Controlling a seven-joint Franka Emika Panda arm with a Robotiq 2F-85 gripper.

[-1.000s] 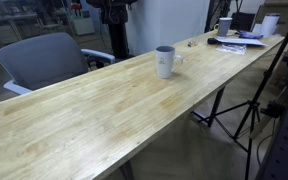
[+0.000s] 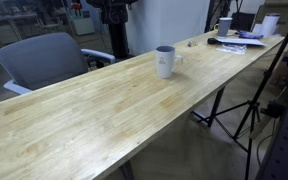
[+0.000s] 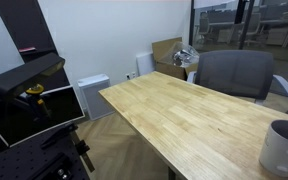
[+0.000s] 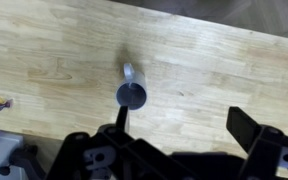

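Note:
A light grey mug [image 2: 165,62] stands upright on the wooden table [image 2: 89,105], its handle to the right in exterior view 1. At the right edge of exterior view 2 the same mug [image 3: 281,148] appears close up. From above, the wrist view shows the mug [image 4: 131,94] with its dark inside facing up and its handle toward the top. My gripper is open, its two dark fingers wide apart at the bottom of the wrist view. Bare table lies between them, and the mug is farther off, up and left of the gap.
An office chair [image 2: 44,62] stands against the table's far side. Papers [image 2: 234,41] and a dark cup [image 2: 225,25] lie toward the far right end. A tripod [image 2: 252,105] stands beside the table. Most of the tabletop is clear.

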